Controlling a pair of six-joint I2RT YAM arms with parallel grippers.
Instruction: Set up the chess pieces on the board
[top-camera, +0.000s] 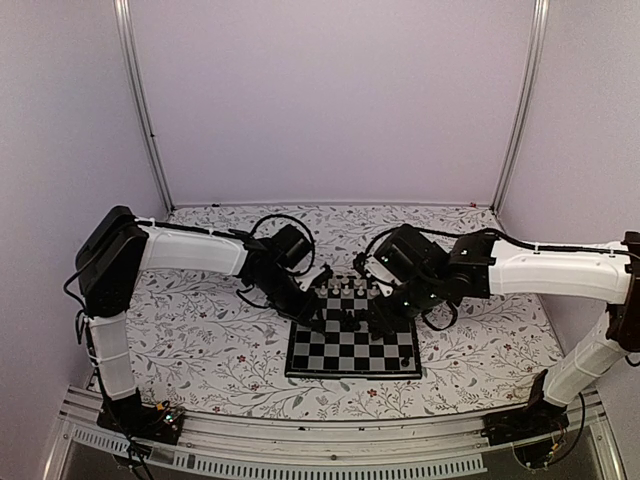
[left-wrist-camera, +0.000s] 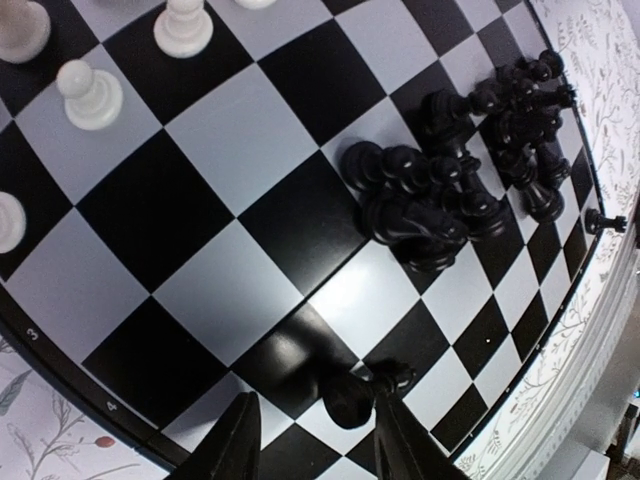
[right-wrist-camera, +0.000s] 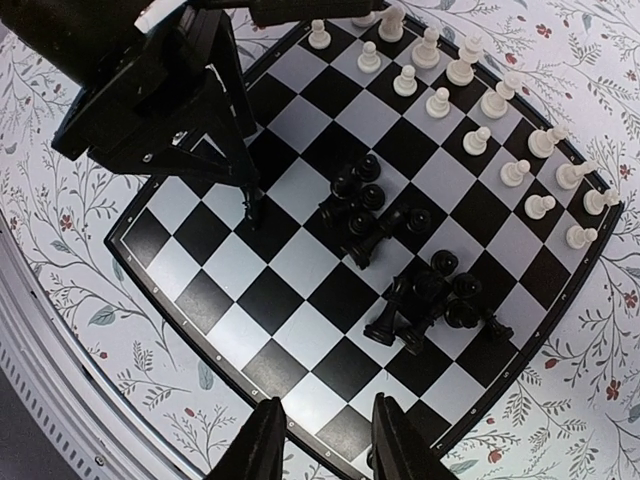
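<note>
The chessboard lies on the patterned cloth. My left gripper is open low over its left side, with a black piece lying just ahead of its fingertips, nearer the right finger; they look apart. Open too is my right gripper, above the board's right part, nothing visibly held. Black pieces lie tumbled in two heaps, one mid-board and another to the right. A lone black piece rests by the near right edge. White pieces stand in two rows along the far side.
In the right wrist view the left gripper's dark body covers the board's left far corner. Bare squares fill much of the near side. Patterned cloth is clear on both sides of the board.
</note>
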